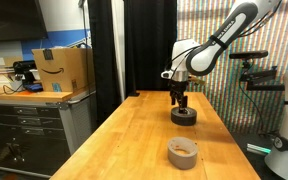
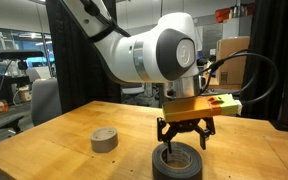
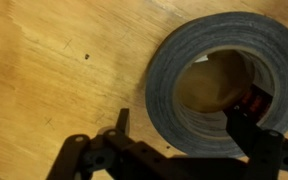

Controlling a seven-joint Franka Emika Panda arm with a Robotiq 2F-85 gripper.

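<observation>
A dark roll of tape (image 3: pixel 169 85) lies flat on the wooden table, filling much of the wrist view. Inside its hole, at the right side, is a small dark and red label on the core's inner wall, partly hidden by a finger. My gripper is open over the roll, one finger (image 3: pixel 122 122) outside the ring and the other over the hole side. From the second exterior view, the gripper (image 2: pixel 186 131) hangs just above the roll (image 2: pixel 177 168), its fingers spread and nothing visible between them.
A lighter tan tape roll (image 1: pixel 182 153) sits on the table, apart from the dark one. Much of the tabletop (image 1: pixel 124 135) is bare. A cardboard box (image 1: pixel 62 68) stands on a cabinet beyond the table.
</observation>
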